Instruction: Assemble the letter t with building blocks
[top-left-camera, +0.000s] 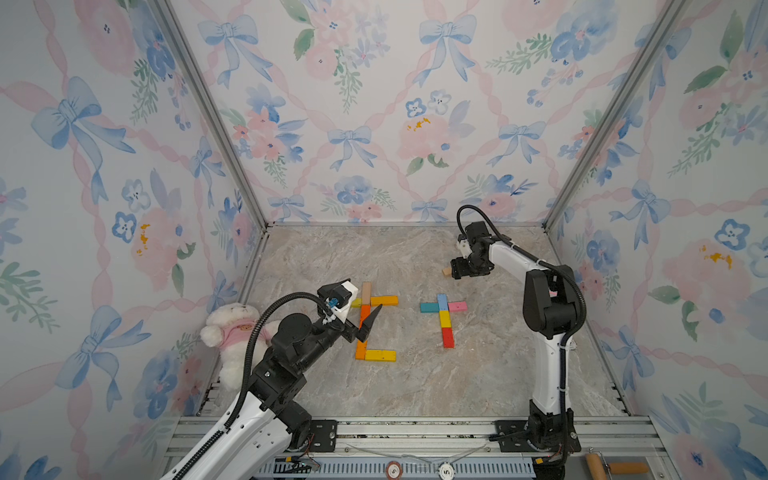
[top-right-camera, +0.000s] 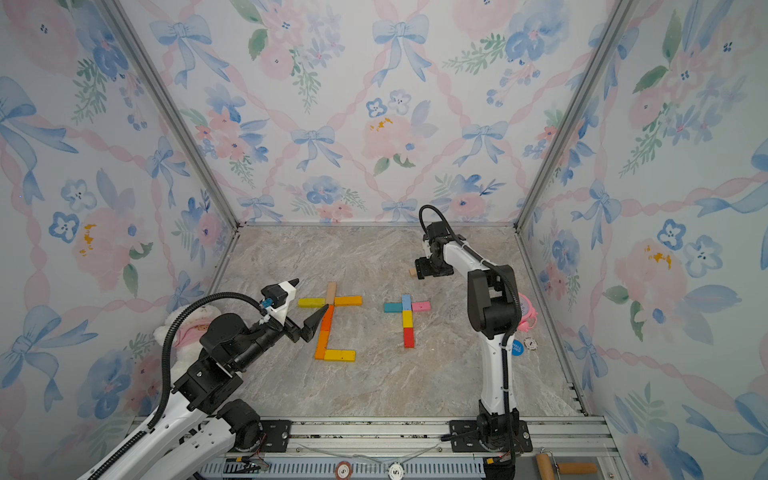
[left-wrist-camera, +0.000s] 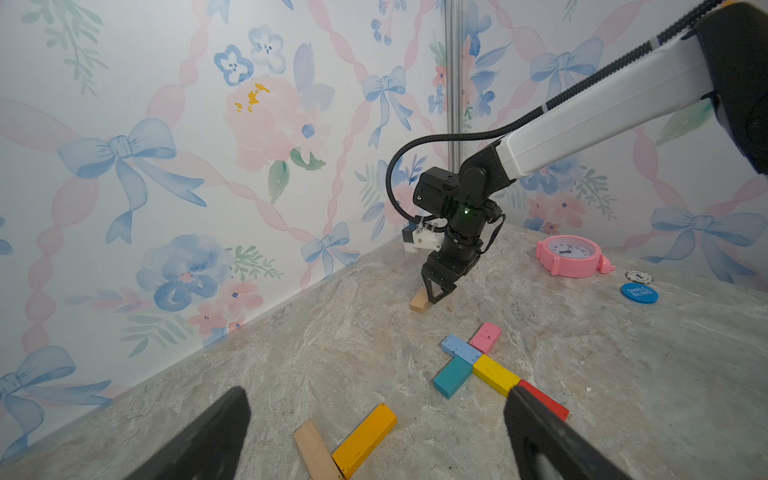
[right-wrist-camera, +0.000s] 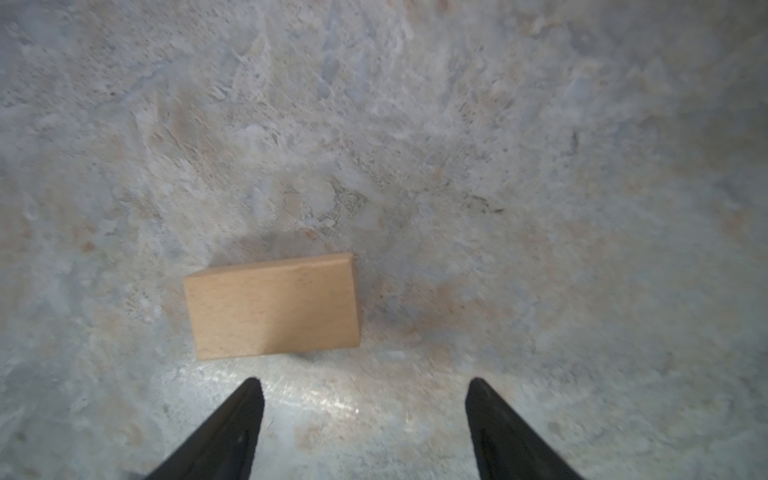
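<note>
Two letter shapes lie on the floor: a larger one of orange, yellow and wooden blocks, and a smaller cross of blue, teal, pink, yellow and red blocks. A loose wooden block lies behind the smaller shape. My right gripper hangs low over it, open, the block just beyond the left fingertip in the right wrist view. My left gripper is raised at the front left, open and empty.
A white plush bear sits at the left wall. A pink clock, a blue disc and a small pale disc lie at the right. The back left floor is clear.
</note>
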